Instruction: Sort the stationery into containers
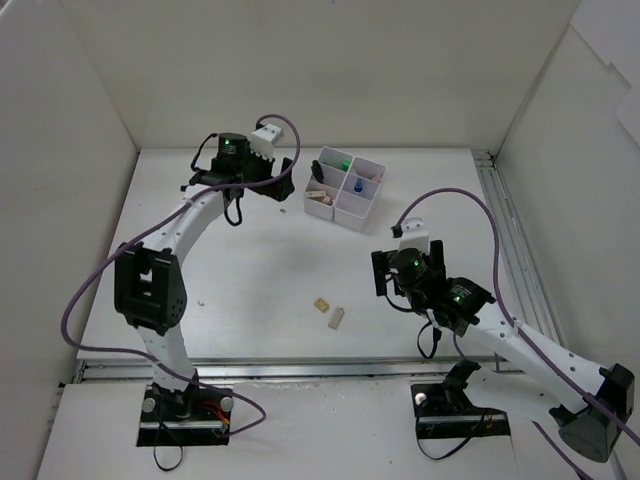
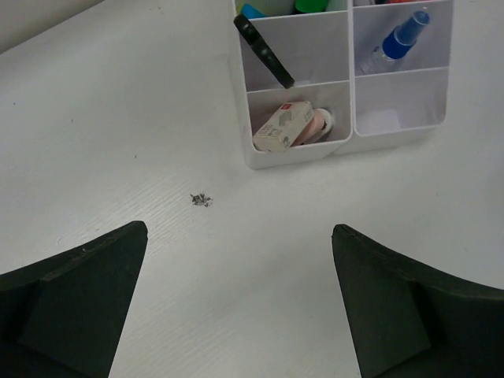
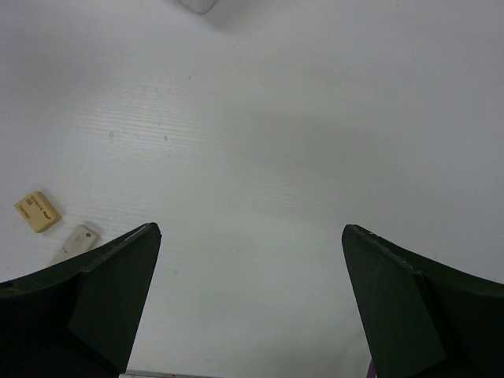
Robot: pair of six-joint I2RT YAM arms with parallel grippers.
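The white compartment organizer (image 1: 352,208) at the back holds a small box (image 2: 279,126), pink items, a blue-capped bottle (image 2: 400,39), green items and a black object (image 2: 264,51) lying across a compartment. My left gripper hangs open left of the organizer, with nothing between its fingers. A tan block (image 3: 37,211) and a pale eraser-like piece (image 3: 76,240) lie on the front middle of the table. My right gripper is open above the table to their right, empty.
The white table (image 1: 250,270) is mostly clear. Walls stand at the back and sides, and a metal rail runs along the right edge and the front.
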